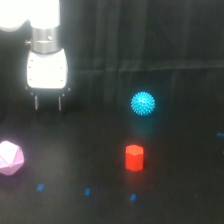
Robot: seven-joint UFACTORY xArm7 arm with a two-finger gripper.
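Observation:
My gripper (49,102) hangs at the upper left, pointing down, its two thin fingers apart with nothing between them. On the dark surface near the middle right lies a red block (134,158). A light blue spiky ball (143,103) sits behind it, apart from the block. At the left edge is a pink faceted object (10,158), partly cut off by the frame. My gripper is to the left of the red block and the ball, and touches none of the things.
Several small blue marks dot the dark surface, among them a mark (87,191) at the front and a mark (220,134) at the right edge. A dark curtain (120,40) spans the back. Between the pink object and the red block the surface is clear.

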